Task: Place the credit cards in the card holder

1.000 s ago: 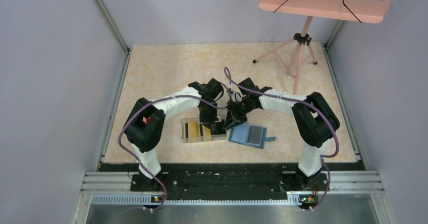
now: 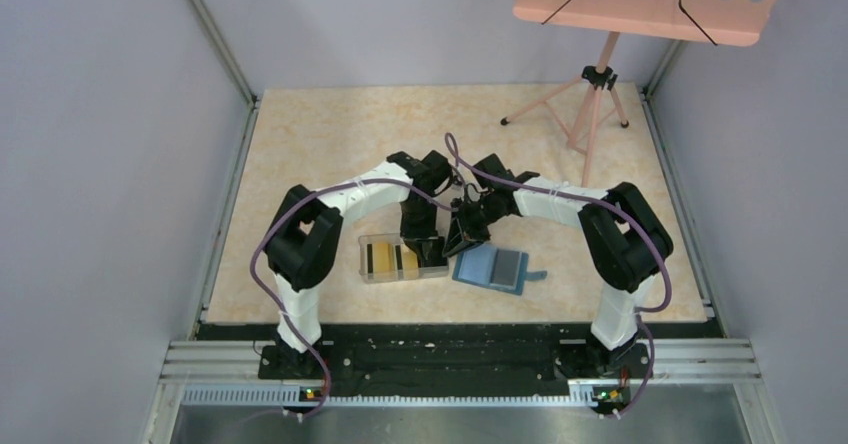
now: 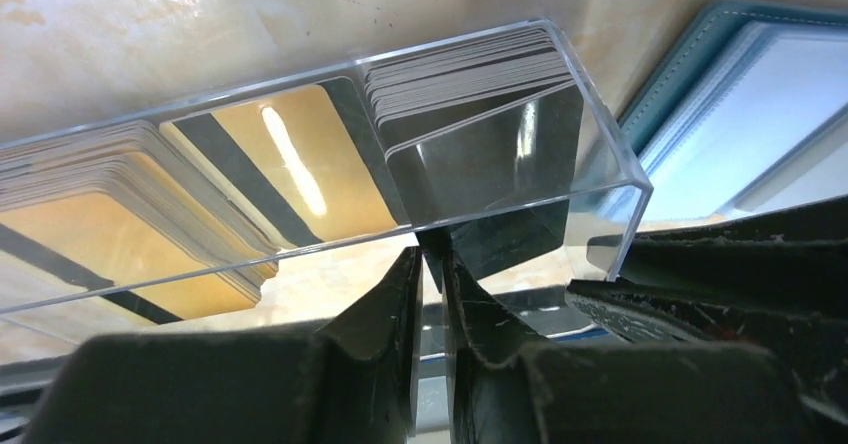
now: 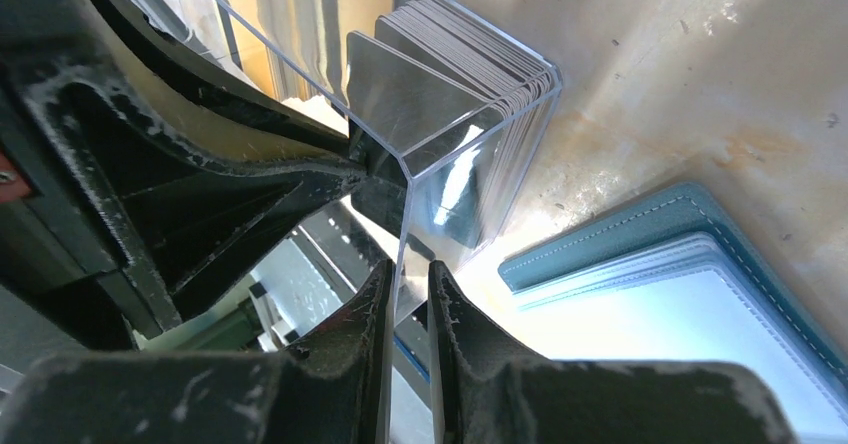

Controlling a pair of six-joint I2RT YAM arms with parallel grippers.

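A clear divided box (image 2: 378,276) holds gold cards (image 3: 285,164) and, in its right compartment, a stack of dark cards (image 3: 470,74), the front one (image 3: 480,154) leaning. My left gripper is shut, its tips at the box's near wall below the dark cards; nothing clearly shows between them. My right gripper is shut on the box's clear corner at the dark-card end. The blue card holder (image 2: 490,269) lies open just right of the box, with clear sleeves.
A pink music stand (image 2: 600,64) stands at the back right. The back and left of the table (image 2: 320,134) are otherwise bare. Both arms crowd over the box.
My left arm has shifted slightly toward the back and right over the box's right end. The right arm, box and holder look unmoved.
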